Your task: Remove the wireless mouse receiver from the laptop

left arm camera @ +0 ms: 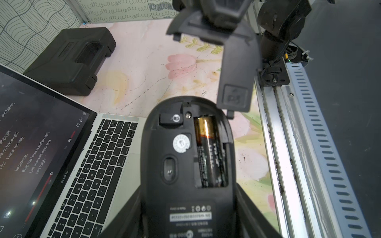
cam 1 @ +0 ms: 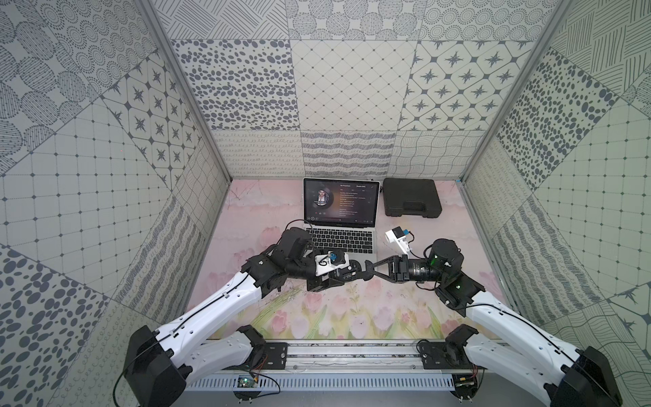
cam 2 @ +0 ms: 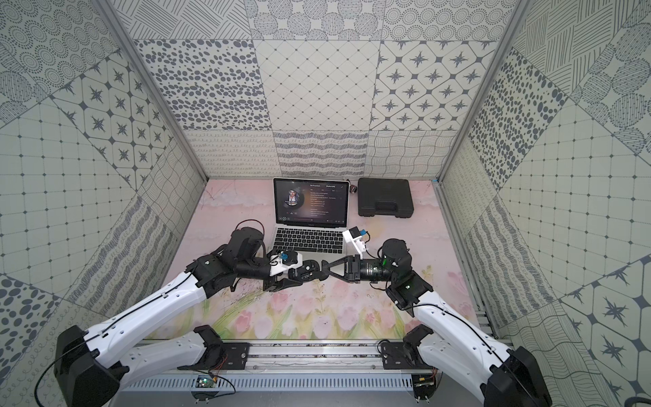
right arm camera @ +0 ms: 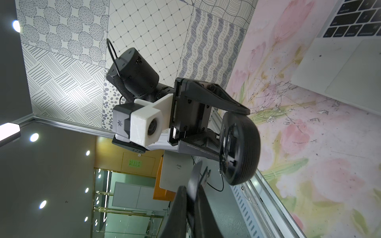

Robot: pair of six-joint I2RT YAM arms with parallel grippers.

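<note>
A black mouse (left arm camera: 186, 166) is held upright between the arms. In the left wrist view its underside shows, battery bay open with a battery (left arm camera: 210, 158) inside and a small compartment at upper left. My left gripper (cam 1: 346, 271) is shut on the mouse, in front of the laptop. My right gripper (cam 2: 329, 268) faces it from the right; in the left wrist view a flat dark piece at its tip, seemingly the battery cover (left arm camera: 234, 91), is raised just above the mouse's upper right. The laptop (cam 2: 308, 237) stands open behind, screen lit.
A closed black case (cam 1: 411, 196) lies at the back right, beside the laptop. The pink floral table is clear at the sides and front (cam 2: 352, 312). A metal rail runs along the front edge.
</note>
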